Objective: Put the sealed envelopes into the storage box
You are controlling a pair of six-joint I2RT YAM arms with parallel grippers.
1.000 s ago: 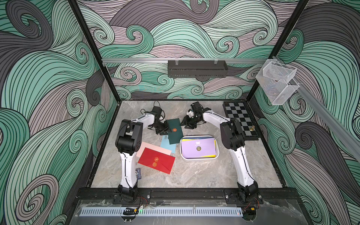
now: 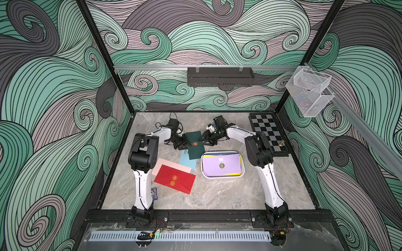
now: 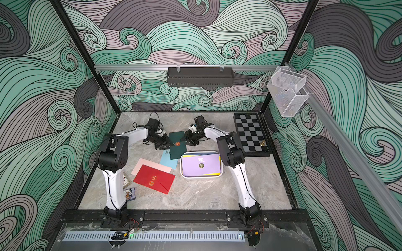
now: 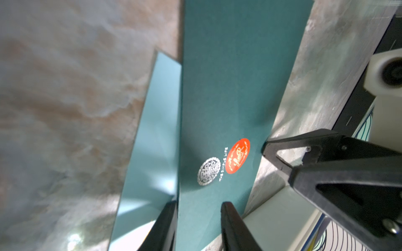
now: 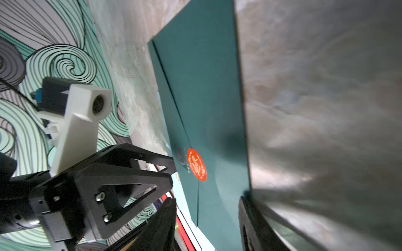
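Note:
A dark green envelope point(image 2: 195, 151) with a red seal lies on the table, partly over a light blue one point(image 2: 184, 157). My left gripper is at its left edge, fingers part open, one beside the edge and one over the envelope. At the opposite edge my right gripper stands open, one finger over the green surface and the other at the rim. I cannot tell whether either touches the paper. A red envelope point(image 2: 180, 181) overlaps a pink one point(image 2: 160, 164) nearer the front. The white storage box point(image 2: 223, 177) holds a lilac envelope point(image 2: 230, 164) on top of others.
A chessboard point(image 2: 268, 133) with a small golden object point(image 2: 281, 143) occupies the far right. Small card packs point(image 3: 129, 193) lie beside the left arm, partly hidden by it in the top left view. Bare table shows in front of the box.
The green envelope has shifted very slightly toward the back. My right gripper came in toward its right edge; the left gripper has barely moved.

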